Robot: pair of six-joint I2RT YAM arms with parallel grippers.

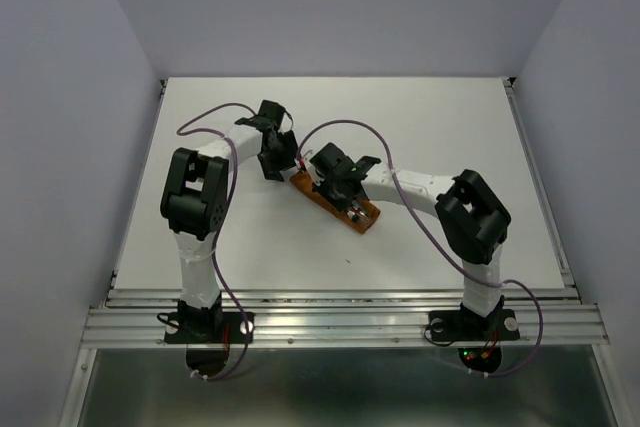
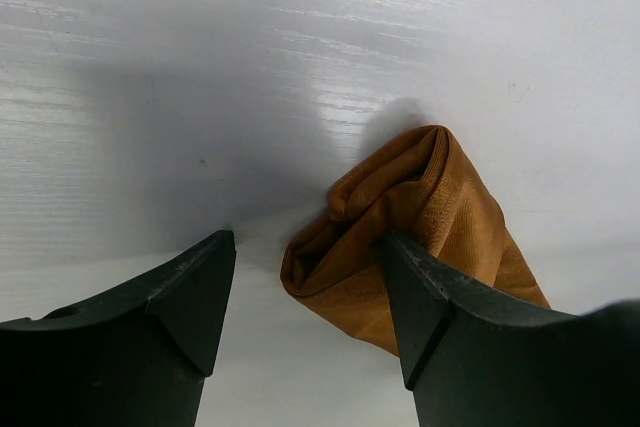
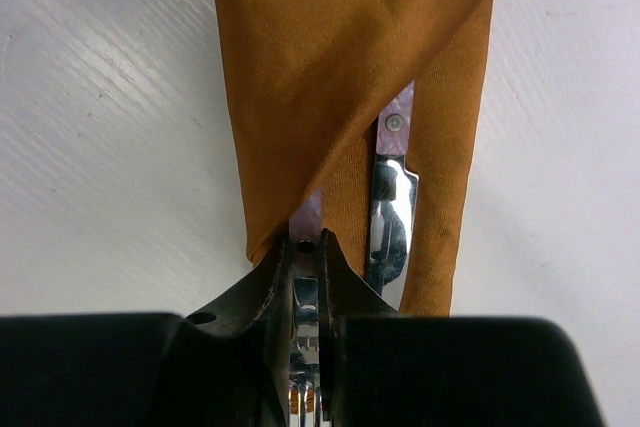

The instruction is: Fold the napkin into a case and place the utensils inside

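The folded brown napkin [image 1: 314,193] lies slanted at the middle of the table, its diagonal flap [image 3: 320,37] covering the upper part. My right gripper is shut on the fork [image 3: 305,347], whose pinkish handle runs under the flap with only a short piece showing. Beside it, the knife [image 3: 390,217] rests on the napkin, its handle end tucked beneath the flap. My left gripper stands open at the napkin's far-left end, one finger [image 2: 405,262] over or against the cloth; contact is unclear.
White table [image 1: 440,127] is clear at the back and right, and also in front of the napkin. A small dark speck [image 1: 348,261] marks the surface in front. Purple cables [image 1: 410,212] loop above both arms.
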